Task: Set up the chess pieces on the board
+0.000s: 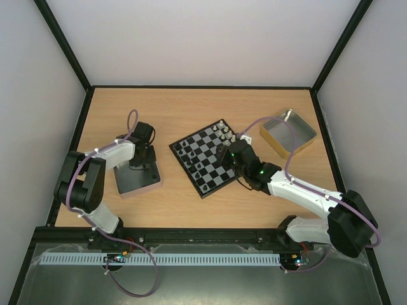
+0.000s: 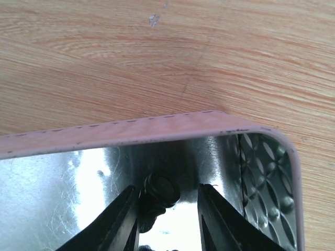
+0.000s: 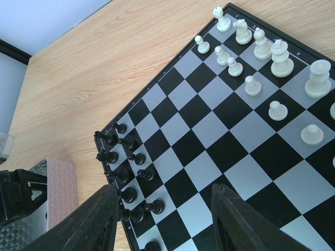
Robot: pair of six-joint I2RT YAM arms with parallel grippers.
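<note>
My left gripper is low inside the pink-rimmed box [image 1: 130, 187], its fingers parted around or just beside a black piece [image 2: 163, 189] lying near the box wall; contact is unclear. The chessboard [image 1: 184, 145] holds white pieces [image 3: 281, 65] along one side and black pieces [image 3: 127, 193] along the opposite side, several squares between them empty. My right gripper hovers over the board, fingers open with nothing between them.
An empty tan box [image 1: 275, 143] stands at the right rear. The table is clear behind the chessboard and in front of it.
</note>
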